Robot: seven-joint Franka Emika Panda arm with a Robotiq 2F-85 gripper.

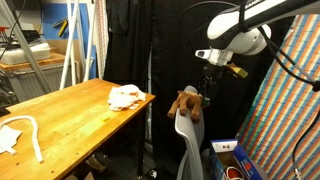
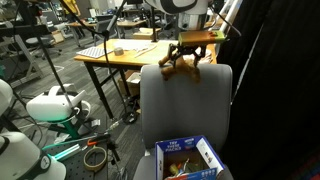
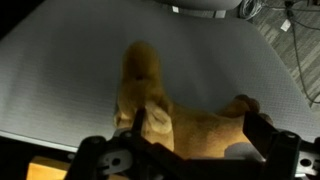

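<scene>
A brown plush toy (image 1: 186, 104) hangs over the top edge of the grey chair back (image 2: 186, 105). Seen from the second exterior camera, the plush (image 2: 180, 72) lies along the backrest's upper rim. My gripper is open, its dark fingers spread wide at the lower left and lower right of the wrist view. Between and beyond them lies the toy (image 3: 143, 90), its far side stretching toward the right finger. No grip on it shows. In the first exterior view the gripper is dark against the black curtain, just above and right of the toy.
A wooden table (image 1: 70, 118) with a crumpled white cloth (image 1: 126, 96) stands left of the chair. A blue-edged box (image 2: 187, 158) holding small items sits in front of the backrest, low down. Black curtains hang behind the chair.
</scene>
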